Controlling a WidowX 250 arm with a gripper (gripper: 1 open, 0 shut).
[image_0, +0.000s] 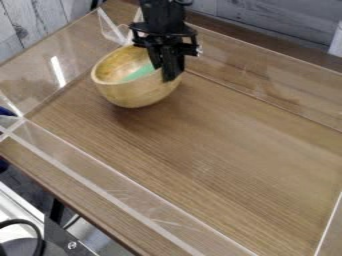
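A round light-wood bowl with a pale green thing lying in it is held tilted near the upper middle of the table. My black gripper reaches down from the top and is shut on the bowl at its right rim. The fingertips are partly hidden by the rim.
The wooden table is clear in the middle, front and right. Clear strips run along its left and front-left edge. A dark cable shows at the bottom left, off the table.
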